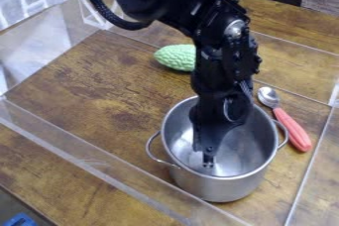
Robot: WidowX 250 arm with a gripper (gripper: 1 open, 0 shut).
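Observation:
A steel pot [219, 178] with side handles stands on the wooden board. My black gripper [208, 146] reaches down into it from above, its fingertips inside the pot. Whether the fingers are apart or closed on anything is hard to make out. A green bumpy object [176, 56], like a corn or toy vegetable, lies behind the arm to the left. A spoon with a red handle [296, 133] lies to the right of the pot.
Clear plastic walls [50, 139] border the work area. The wooden surface [79, 91] on the left is otherwise clear. A blue object [19, 218] sits outside at the bottom left corner.

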